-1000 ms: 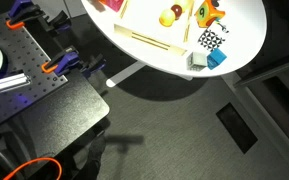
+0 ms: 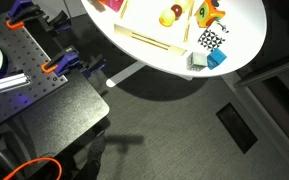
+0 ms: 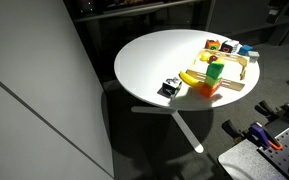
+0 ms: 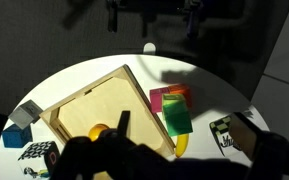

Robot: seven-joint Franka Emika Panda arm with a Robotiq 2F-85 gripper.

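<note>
My gripper hangs over the round table in the wrist view, its dark fingers far apart and open, and nothing shows between them as held. Below lies a shallow wooden tray (image 4: pixel 122 92) with an orange ball (image 4: pixel 98 131) in it. By the tray's edge stands a green block (image 4: pixel 177 115) beside a red block (image 4: pixel 158 98). A yellow banana (image 4: pixel 181 146) lies close by, partly hidden. Neither exterior view shows the gripper. Exterior view 2 shows the tray (image 3: pixel 231 66) near the table's right side.
Along the table edge sit a grey cube (image 4: pixel 28 110), a blue cube (image 4: pixel 17 135) and a checkered piece (image 4: pixel 38 151). A black-and-white box (image 3: pixel 171 86) stands apart on the near side. An orange toy (image 2: pixel 209 13) is beyond the tray. The table's left half (image 3: pixel 149 60) is clear.
</note>
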